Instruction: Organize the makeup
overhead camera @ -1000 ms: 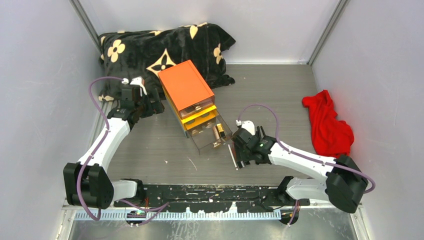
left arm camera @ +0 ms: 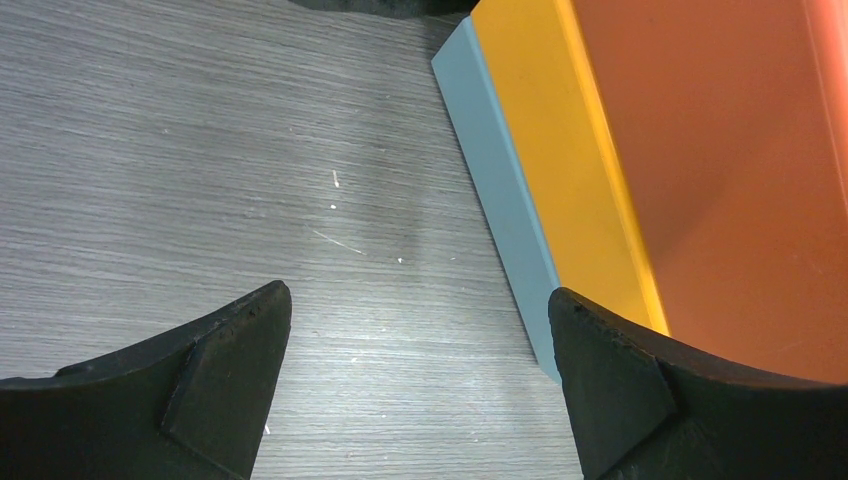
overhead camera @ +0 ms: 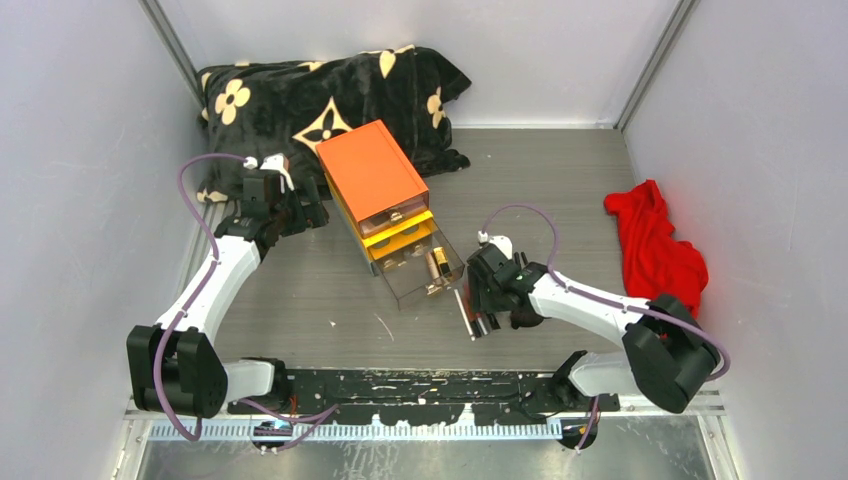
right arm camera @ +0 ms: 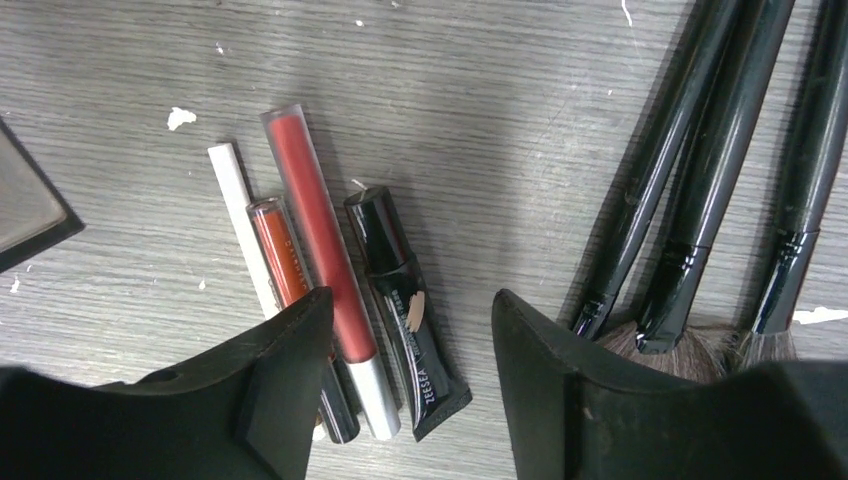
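Observation:
An orange makeup organizer [overhead camera: 370, 170] has its lower clear drawer [overhead camera: 402, 275] pulled out, with a few items inside. My left gripper hangs open beside the organizer's side, nothing between its fingers. My right gripper is over the loose makeup, fingers apart: a black tube [right arm camera: 425, 355] lies below between them, with a red gloss [right arm camera: 325, 230], an orange-red pencil [right arm camera: 278, 250] and a white stick [right arm camera: 232, 190] to its left. Several black brushes [right arm camera: 710, 180] lie to the right.
A dark patterned blanket [overhead camera: 260, 110] is piled behind the organizer. A red cloth [overhead camera: 655, 250] lies at the right wall. The table is clear at the back right and front left.
My right arm has shifted slightly, its wrist a little farther toward the back of the table over the makeup. The left arm has not moved.

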